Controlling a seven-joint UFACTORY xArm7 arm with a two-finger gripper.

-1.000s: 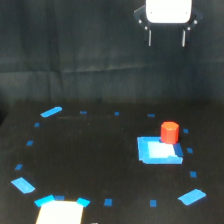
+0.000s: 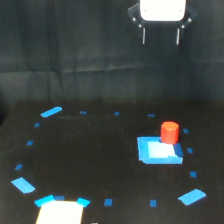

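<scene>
My white gripper [image 2: 161, 37] hangs at the top of the view, cut off by the upper edge. Its two thin fingers point down and stand well apart, with nothing between them. Far below it, at the right, a red many-sided block [image 2: 169, 133] sits upright at the back right part of a blue-bordered square [image 2: 146, 153] with a white middle. Whether this square is a shallow tray or flat on the table cannot be told.
A cream-coloured object [image 2: 60, 213] is partly cut off at the bottom left edge, with blue tape beside it. Blue tape strips [image 2: 23, 185] and several small blue squares mark the dark table. The table's middle is otherwise clear.
My gripper has shifted a little to the left and slightly up, its fingers still apart. The red block and the blue-bordered square have not moved.
</scene>
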